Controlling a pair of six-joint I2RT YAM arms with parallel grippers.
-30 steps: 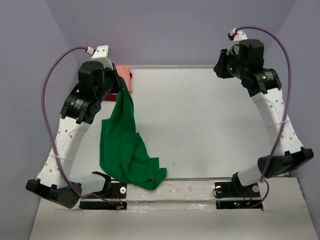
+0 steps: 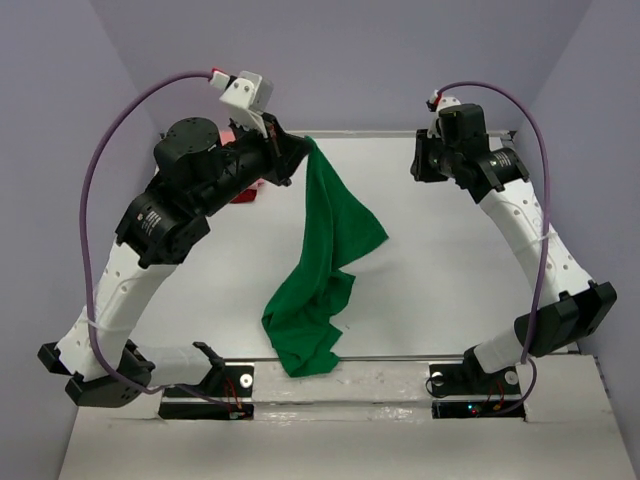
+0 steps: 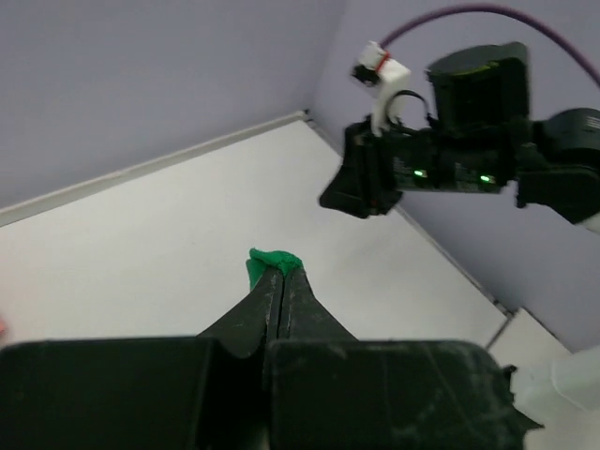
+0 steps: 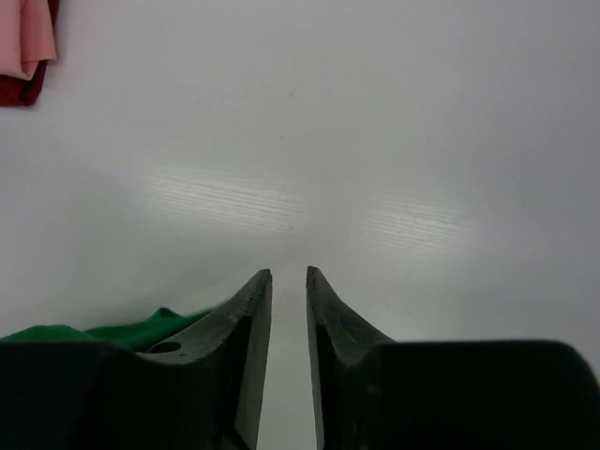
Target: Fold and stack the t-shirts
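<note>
A green t-shirt [image 2: 330, 230] hangs from my left gripper [image 2: 298, 150], which holds it high at upper centre; its lower part drapes toward the front edge. In the left wrist view the shut fingers have a green tip of cloth [image 3: 274, 261] between them. My right gripper [image 2: 425, 165] is at upper right, apart from the shirt, part open and empty; in its wrist view the fingertips [image 4: 314, 281] show over bare table, with green cloth at lower left.
A stack of folded pink and red shirts [image 4: 21, 42] lies at the back left, partly hidden by the left arm in the top view. The white table [image 2: 420, 270] is clear on the right.
My left gripper has risen and moved right, carrying the green shirt toward the centre, so its cloth now hangs more bunched. My right gripper has moved left and slightly toward the front.
</note>
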